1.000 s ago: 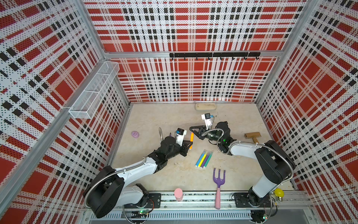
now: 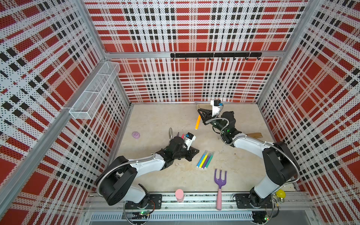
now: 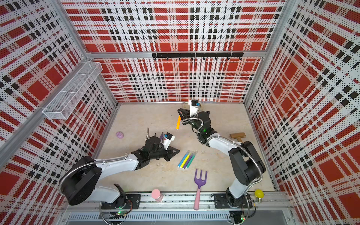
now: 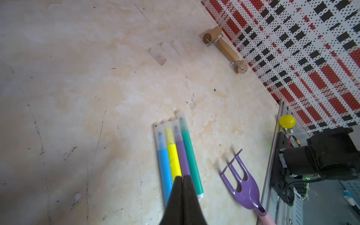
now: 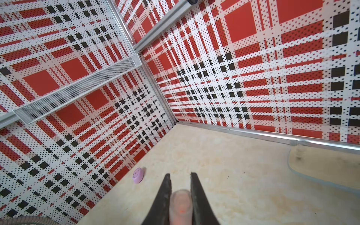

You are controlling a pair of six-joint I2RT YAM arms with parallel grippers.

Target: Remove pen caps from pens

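Note:
An orange pen (image 2: 197, 122) hangs slanting from my right gripper (image 2: 200, 111), near the back of the table. In the right wrist view the fingers are shut on its translucent capped end (image 5: 181, 202), with orange showing through. My left gripper is shut, with nothing visible between its fingers, left of a row of capped pens. That row holds a blue pen (image 4: 164, 165), a yellow pen (image 4: 173, 155), a purple pen (image 4: 181, 153) and a green pen (image 4: 190, 157), clear caps on their far ends. Three clear loose caps (image 4: 157, 55) lie farther back.
A purple fork (image 2: 220, 182) lies at the front, right of a pink jar (image 2: 179, 195). A wooden roller (image 4: 226, 50) rests at the right, a purple ring-like item (image 2: 135, 134) at the left. Behind the left gripper, more pens (image 2: 183, 135) are mostly hidden. Back left is clear.
My right gripper has moved backward with the orange pen, away from the left gripper. The left gripper, earlier at the pen's lower end, has moved forward and right toward the pen row. Its fingers missed the orange pen and closed on nothing.

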